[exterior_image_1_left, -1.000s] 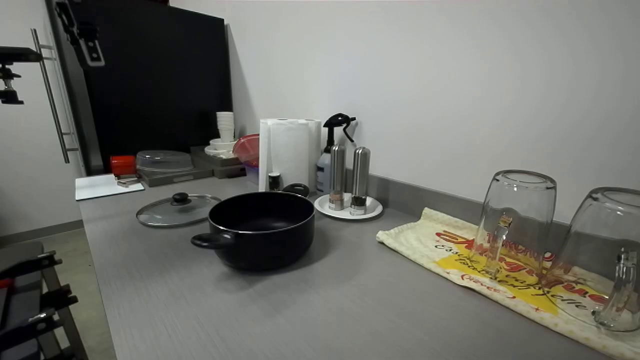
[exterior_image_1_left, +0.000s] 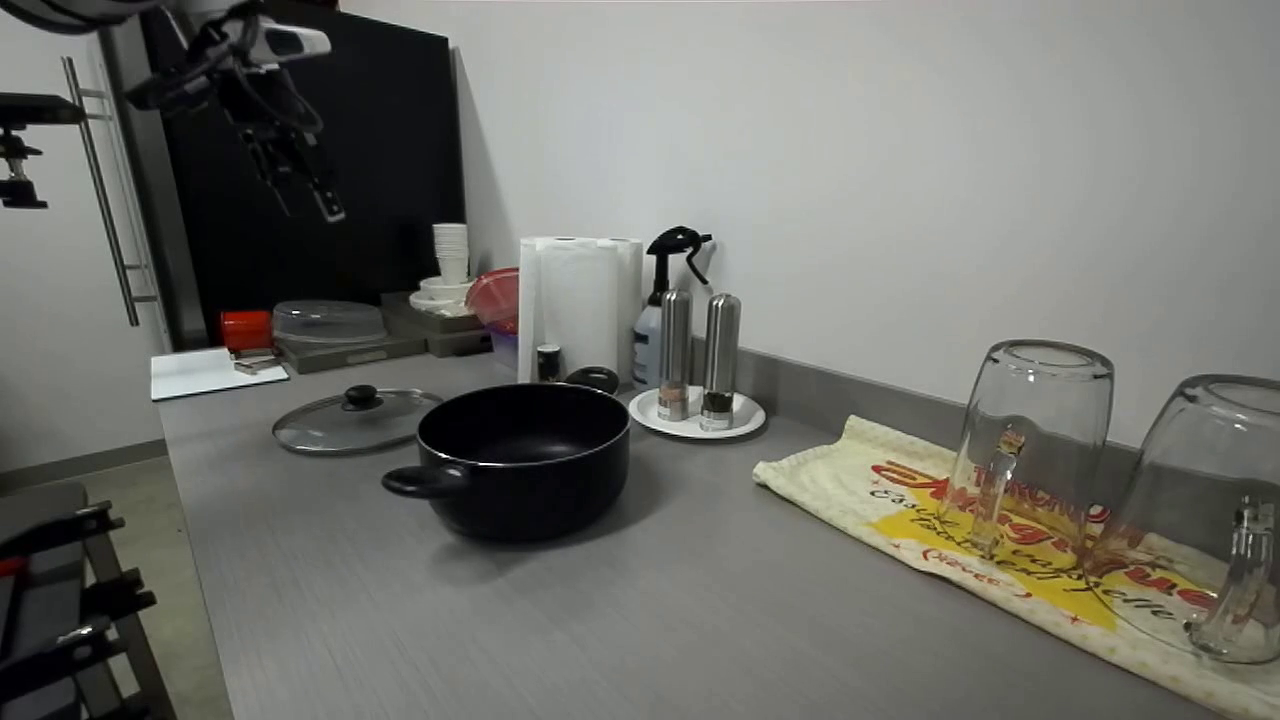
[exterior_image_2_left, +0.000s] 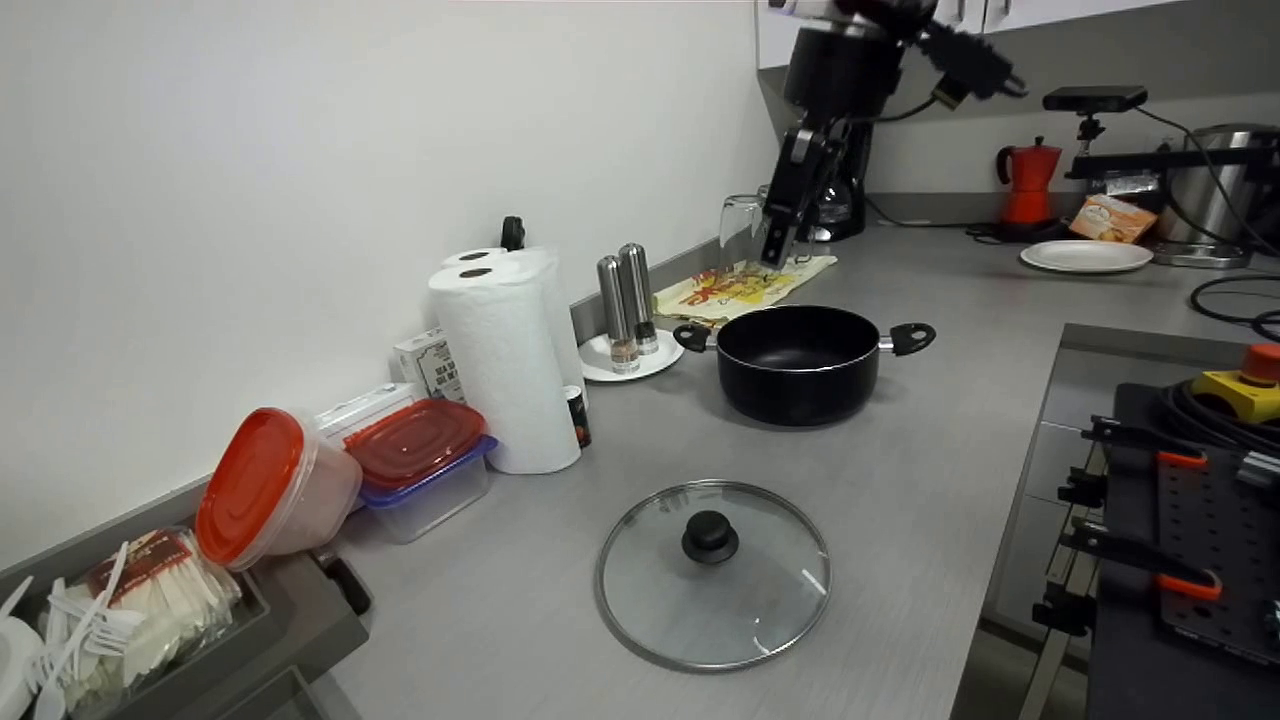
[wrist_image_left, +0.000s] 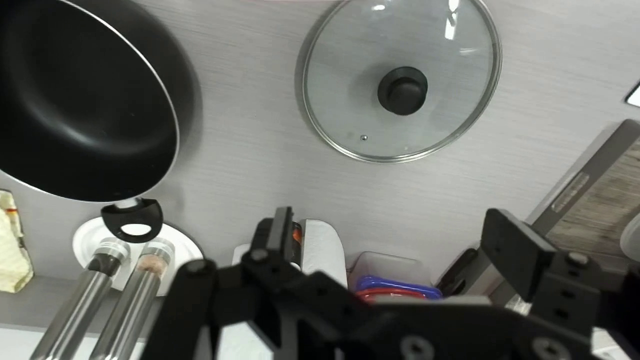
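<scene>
My gripper is open and empty, its two dark fingers spread wide in the wrist view. In exterior view 1 the gripper (exterior_image_1_left: 306, 216) hangs high above the counter, over the lid side. The glass lid (wrist_image_left: 354, 78) with its black knob (wrist_image_left: 403, 91) lies flat on the counter, ahead of the fingers and apart from them. Beside it stands a black two-handled pot (exterior_image_2_left: 798, 390), uncovered, with nothing seen inside.
Along the wall stand paper towel rolls (exterior_image_2_left: 504, 360), two tall mills on a white plate (exterior_image_1_left: 750, 420) and plastic tubs (exterior_image_2_left: 432, 498). Upside-down glass jugs (exterior_image_1_left: 1038, 408) rest on a yellow cloth (exterior_image_1_left: 828, 468). The counter's front part (exterior_image_1_left: 396, 624) is clear.
In exterior view 1 my gripper has moved right and lower, and more of the arm has come into view. The lid and the pot have stayed where they were.
</scene>
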